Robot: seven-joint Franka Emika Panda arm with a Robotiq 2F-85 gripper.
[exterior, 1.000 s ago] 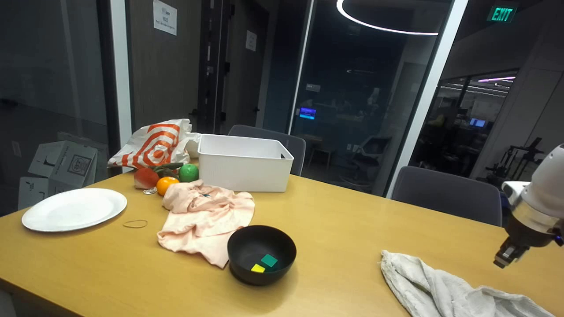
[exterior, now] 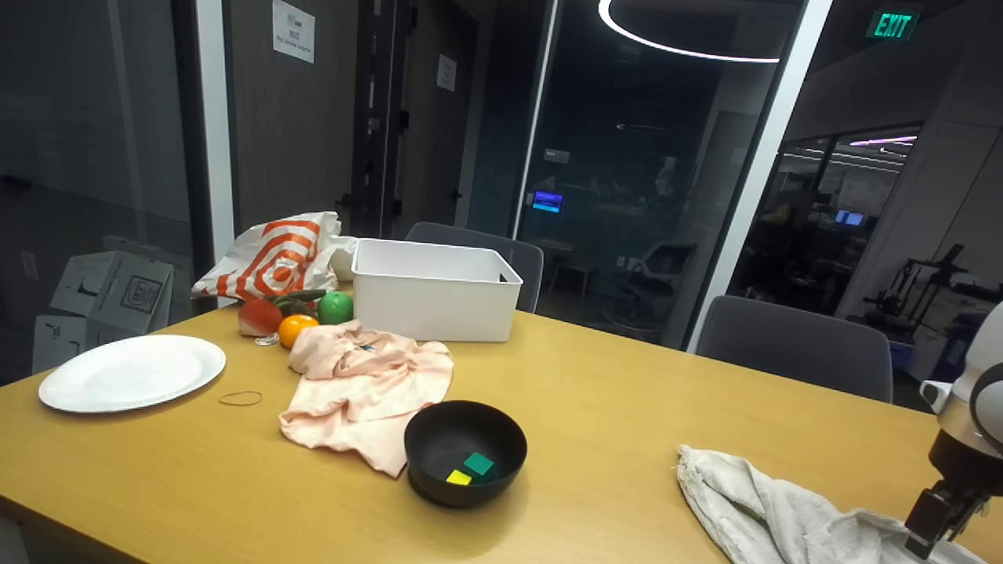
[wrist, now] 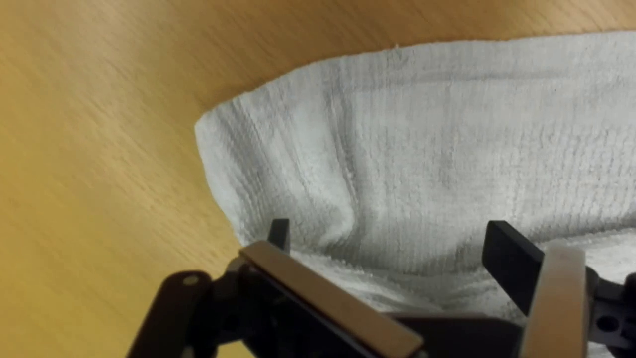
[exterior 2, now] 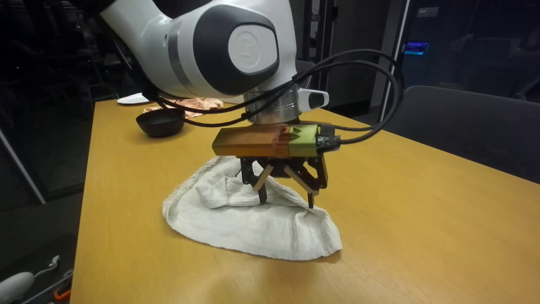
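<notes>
A white ribbed towel (exterior 2: 253,228) lies rumpled on the table, one part folded over itself near its middle. My gripper (exterior 2: 287,202) points down over it, its two fingers apart and nothing held between them. The fingertips are at or just above the cloth; whether they touch it I cannot tell. In the wrist view a towel corner (wrist: 238,137) and its edge spread out ahead of my gripper, with a fold running just below the fingertips. At the lower right of exterior view 1, my gripper (exterior: 926,540) covers part of the towel (exterior: 790,512).
A black bowl (exterior: 432,437) holding a green and a yellow piece stands beside a pink cloth (exterior: 357,395). Farther off are a white bin (exterior: 432,301), a white plate (exterior: 132,374), a bag (exterior: 273,258) and some produce. Bare table surrounds the towel.
The arm has come down and toward the lower right in exterior view 1, from above the table to the towel. The towel looks unmoved.
</notes>
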